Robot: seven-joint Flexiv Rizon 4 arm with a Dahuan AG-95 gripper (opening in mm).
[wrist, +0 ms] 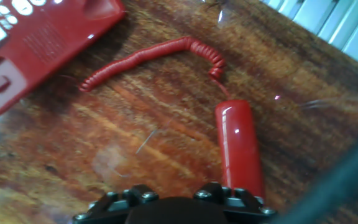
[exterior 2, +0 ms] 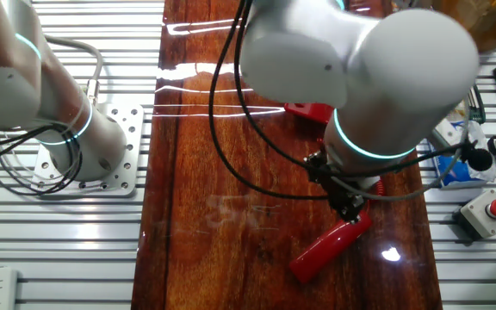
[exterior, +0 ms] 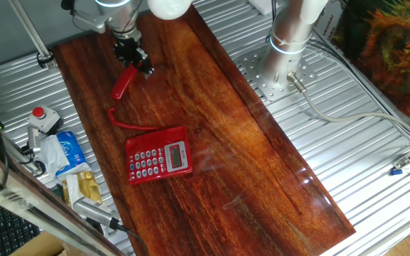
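Note:
A red telephone handset [exterior: 124, 82] lies on the wooden table, its coiled cord [exterior: 134, 126] running to the red phone base [exterior: 179, 134] with keypad and display. My gripper [exterior: 137, 60] hangs over the handset's far end in exterior view 1. Its fingers look spread, with nothing visible between them. In the wrist view the handset [wrist: 238, 143] is right of the middle of my gripper, and the right-hand finger covers its near end. Exterior view 2 shows the handset [exterior 2: 325, 250] just below the gripper [exterior 2: 336, 189]; the arm hides most of the base.
Bare wooden tabletop [exterior: 262, 178] stretches right of and in front of the phone. On the left, off the wood, are a red emergency button box [exterior: 43, 119] and a blue-white packet [exterior: 68, 153]. The arm's base plate [exterior: 272, 78] is bolted down at the right.

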